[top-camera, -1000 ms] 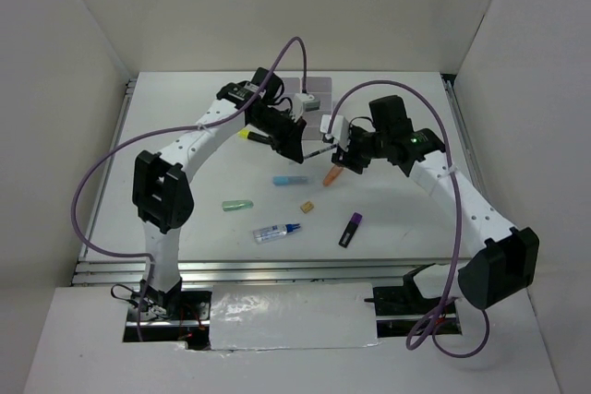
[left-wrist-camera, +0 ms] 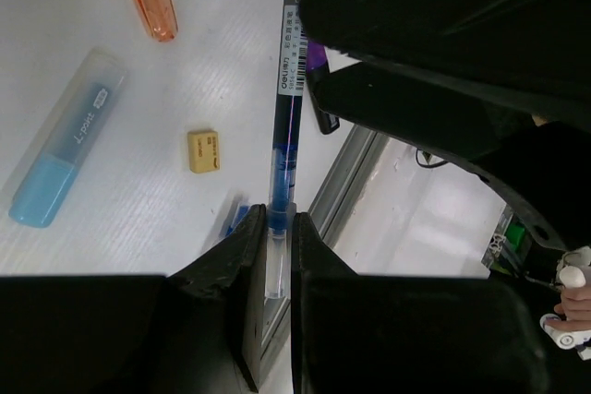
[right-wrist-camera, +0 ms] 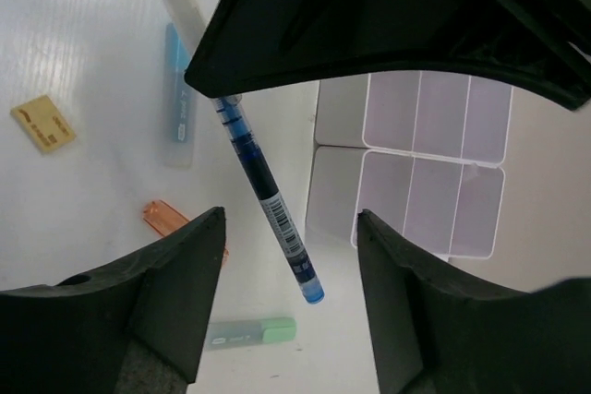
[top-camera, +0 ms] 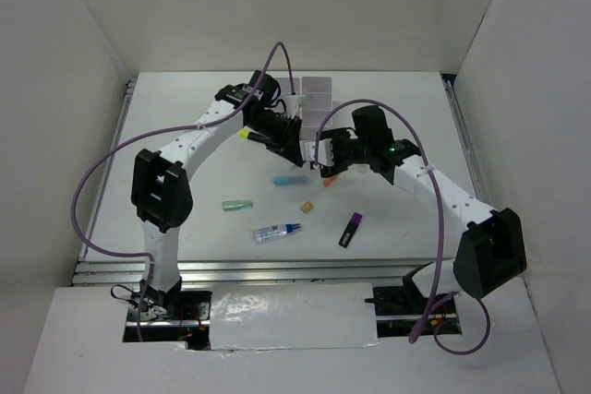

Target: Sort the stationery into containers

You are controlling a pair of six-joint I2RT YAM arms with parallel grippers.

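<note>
A slim blue pen with a white label [left-wrist-camera: 290, 62] is in my left gripper, which is shut on its clear end. My right gripper is open, and the pen's blue end [right-wrist-camera: 312, 289] reaches in between its fingers without visible contact. In the top view both grippers meet near the middle, hiding most of the pen. On the table lie a blue-capped pen case [top-camera: 290, 180], an orange item [top-camera: 331, 179], a small tan eraser [top-camera: 307, 207], a green item [top-camera: 237, 205], a clear bottle with blue tip [top-camera: 276, 232] and a purple-capped black marker [top-camera: 350, 230].
Clear compartmented containers [right-wrist-camera: 429, 122] stand at the back of the table, partly behind the arms in the top view. A yellow-ended black marker [top-camera: 254, 137] lies below the left arm. The table's front right is mostly bare.
My right gripper has moved left, closing the gap to the left one, so its fingers now stand around the pen's free end. The left arm shifted slightly. The loose items stayed put.
</note>
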